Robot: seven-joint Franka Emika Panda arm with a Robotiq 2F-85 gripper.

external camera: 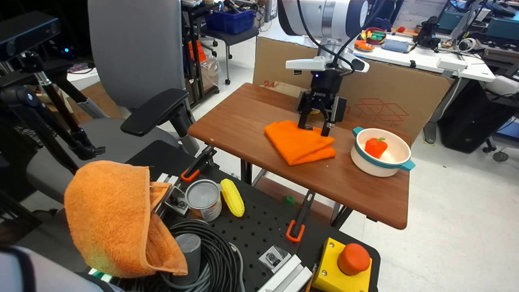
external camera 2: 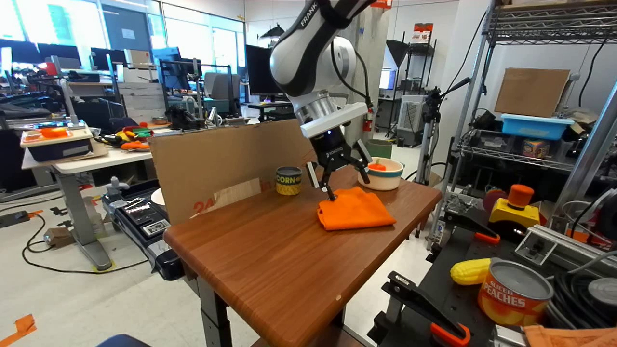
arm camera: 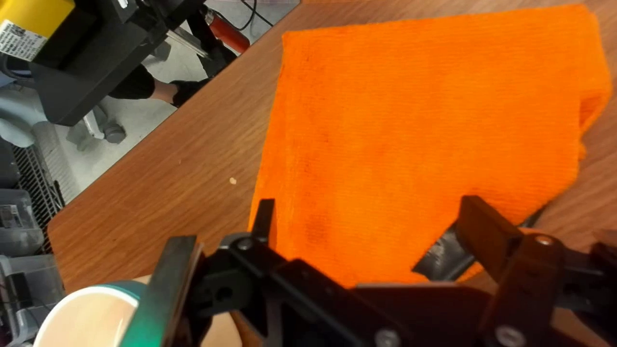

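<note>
A folded orange cloth (external camera: 301,143) lies on the wooden table (external camera 2: 260,243), left of the cream pot as exterior view 1 shows it. My gripper (external camera: 314,129) points down over the cloth's back edge, its fingers spread apart and their tips low at the fabric. In the wrist view the cloth (arm camera: 428,127) spreads out beyond the open gripper; no grip on it shows. A dark shiny piece (arm camera: 445,254) sits at the cloth's near edge beside one finger; what it is I cannot tell. Whether the fingertips touch the cloth is unclear.
The cream pot (external camera: 377,163) with teal handles holds an orange-red pepper (external camera: 375,147) near the table's right end. A corn can (external camera 2: 288,180) stands at the back, before the cardboard wall (external camera 2: 225,162). Bare tabletop lies left of the cloth in exterior view 1.
</note>
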